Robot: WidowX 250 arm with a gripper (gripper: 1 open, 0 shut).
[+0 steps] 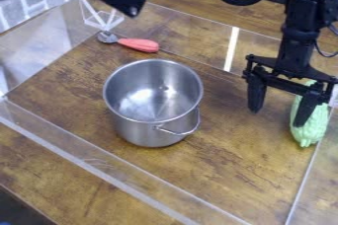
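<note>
My black gripper [284,99] is low on the right side of the table, its fingers spread open. A light green elongated object [310,127] lies beside and partly behind the right finger; whether they touch is hard to tell. A steel pot [152,101] with a wire handle stands left of centre, apart from the gripper.
A spoon-like utensil with a red handle [137,44] lies at the back left. Clear plastic edging runs along the left and front of the wooden table [211,180]. The middle front is clear.
</note>
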